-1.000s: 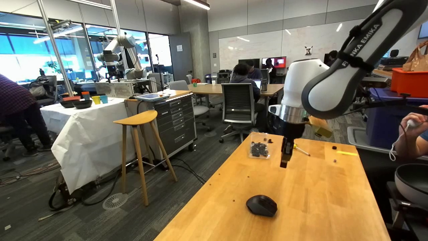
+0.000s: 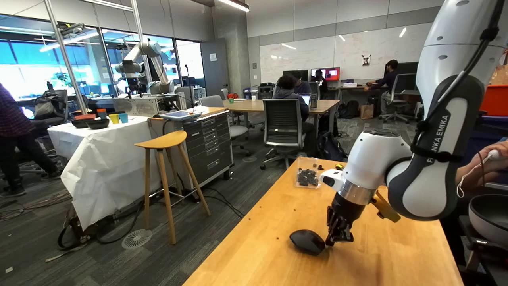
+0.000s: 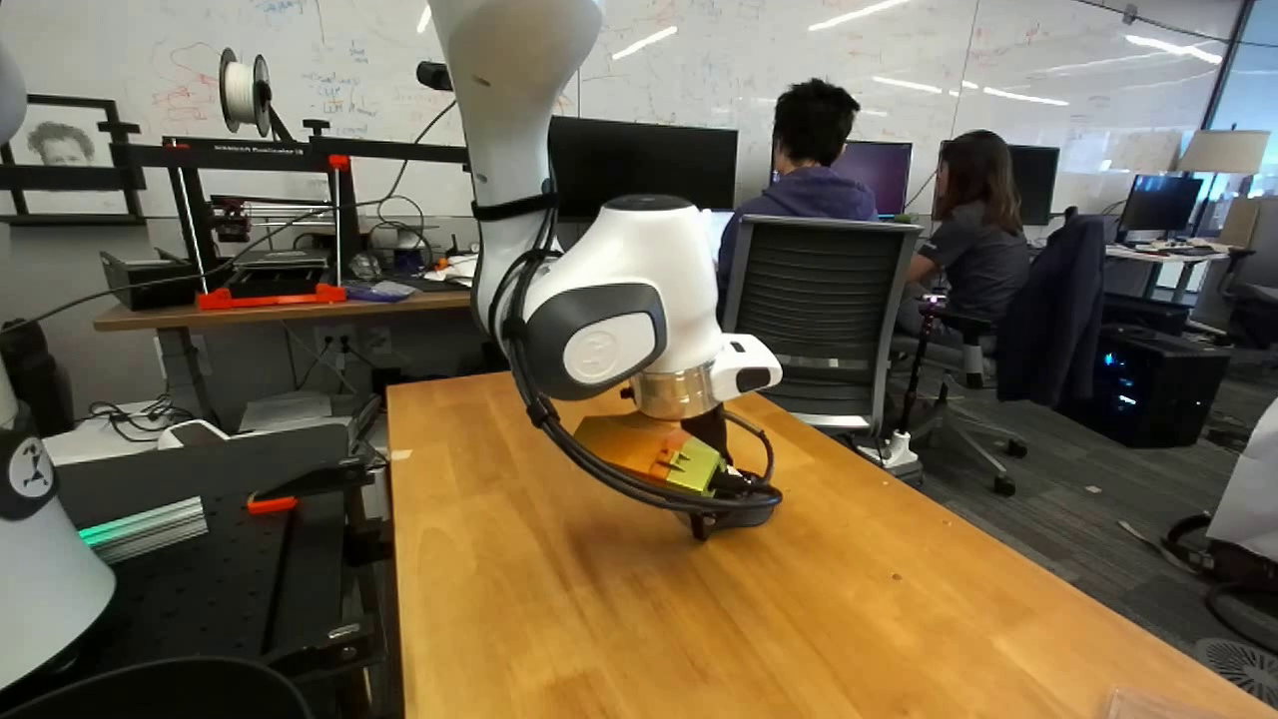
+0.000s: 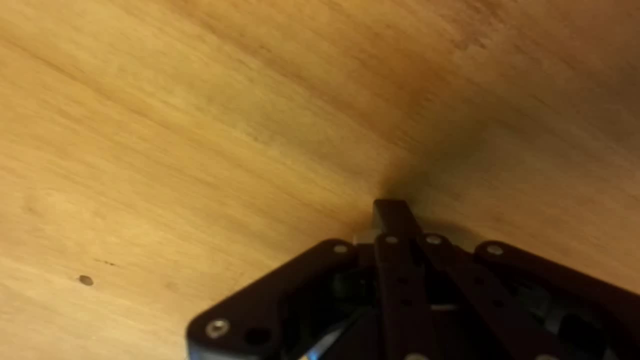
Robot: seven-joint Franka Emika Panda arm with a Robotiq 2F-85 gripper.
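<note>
A black computer mouse rests on the wooden table near its front left side, seemingly tipped to one side. Right beside it, low at the tabletop, is my gripper; its tips touch or nearly touch the mouse's right end. In the wrist view the black fingers are together, with nothing visible between them and only bare wood ahead. The mouse does not show there. From the other side, the arm's wrist and cables cover most of the gripper, and a dark part of the mouse shows behind them.
A clear container of small dark pieces stands at the table's far left corner. A yellow-and-black item lies near it, partly behind the arm. Much of the tabletop is bare.
My arm has come down and toward the near side, from above the table to beside the mouse. The mouse has shifted slightly left and changed its angle.
</note>
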